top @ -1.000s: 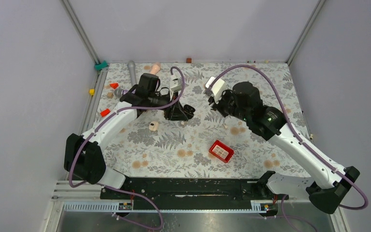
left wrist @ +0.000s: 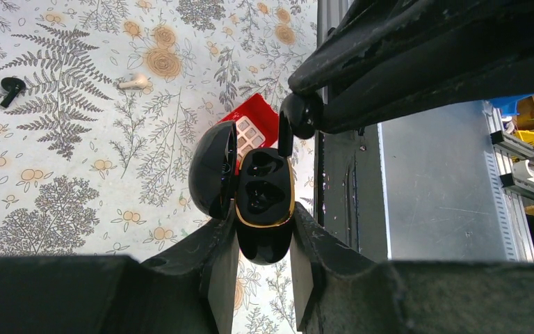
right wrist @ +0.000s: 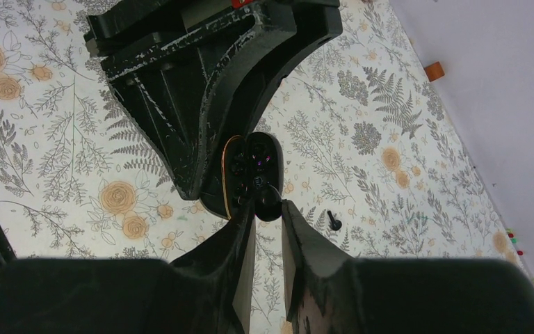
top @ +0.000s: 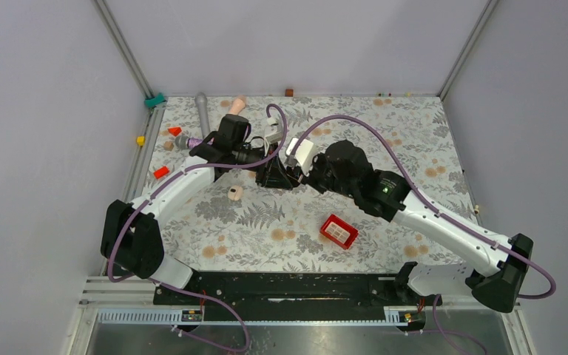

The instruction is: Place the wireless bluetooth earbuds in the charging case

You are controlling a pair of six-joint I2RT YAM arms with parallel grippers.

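My left gripper (top: 281, 174) is shut on the open black charging case (left wrist: 264, 202), held in the air with its lid upright. My right gripper holds a black earbud between its fingertips, right at the case, over its slots in the right wrist view; whether it touches cannot be told. A loose black earbud lies on the patterned table, seen also as a small dark piece (right wrist: 334, 221) in the right wrist view.
A red box (top: 339, 231) sits near the front centre. A white earbud (left wrist: 134, 82) lies on the table. A cream round case (top: 234, 192), red blocks (top: 161, 171) and several other objects lie at the left.
My right gripper has moved left to the case in the left gripper. The left gripper shifted slightly right over the last second.
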